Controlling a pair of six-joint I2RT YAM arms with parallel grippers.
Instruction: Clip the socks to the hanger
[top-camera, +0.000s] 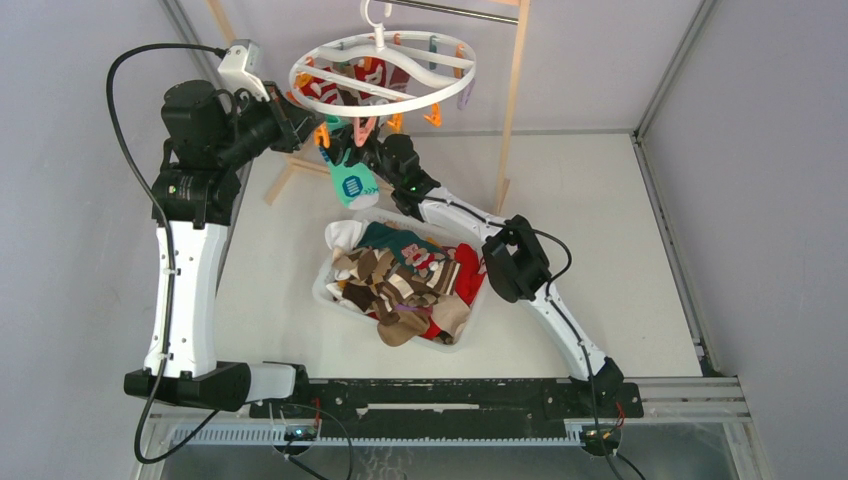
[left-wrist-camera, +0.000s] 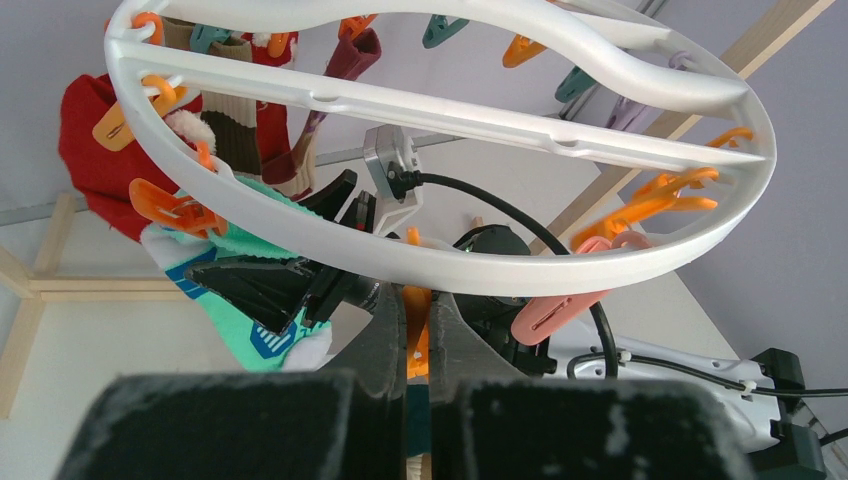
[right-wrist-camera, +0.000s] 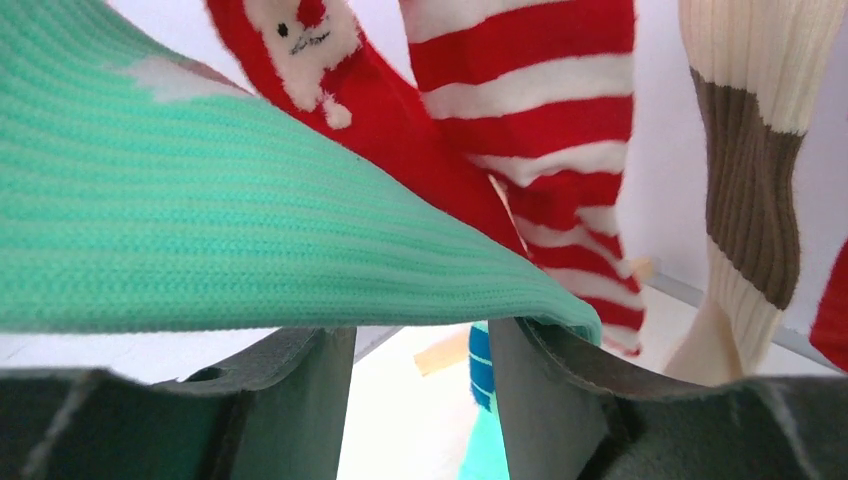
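Observation:
My left gripper is shut on an orange clip (left-wrist-camera: 416, 335) that hangs at the ring's near rim in the left wrist view. The mint-green sock (top-camera: 354, 186) hangs under the left part of the white hanger (top-camera: 384, 109). My right gripper (top-camera: 347, 147) is beside the upper part of this sock. In the right wrist view its fingers (right-wrist-camera: 325, 400) stand apart, and the sock's ribbed cuff (right-wrist-camera: 250, 220) stretches across just above their tips. Whether cloth lies between the tips is hard to see. Another orange clip (left-wrist-camera: 178, 208) overlaps the cuff.
Red and striped socks (right-wrist-camera: 540, 110) hang behind the mint one. A pink clip (left-wrist-camera: 560, 312) and an orange clip (left-wrist-camera: 645, 205) dangle to the right. Below stands a white basket (top-camera: 322, 285) full of socks. Bare table lies to its right.

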